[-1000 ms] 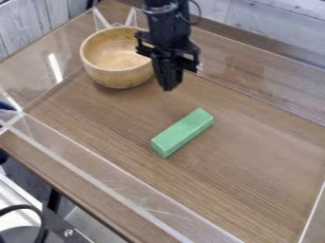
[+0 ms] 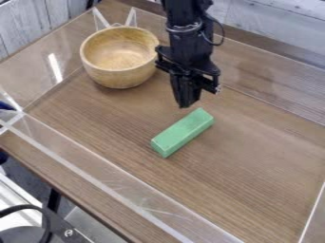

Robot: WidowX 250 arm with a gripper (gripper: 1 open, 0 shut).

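Note:
My black gripper [image 2: 187, 87] hangs over the upper middle of the wooden table, to the right of a tan bowl [image 2: 117, 59] and above and behind a green rectangular block [image 2: 181, 132]. The block lies flat, apart from the gripper. I cannot make out clearly whether the fingers are open or shut; nothing is visible held in them.
The wooden table [image 2: 254, 161] is clear on the right and in the front middle. A white object with pointed tips stands behind the bowl. Cables and hardware sit at the lower left edge, and a pale wall runs along the back.
The gripper has moved right and down from beside the bowl over the last second. The bowl and green block have stayed put.

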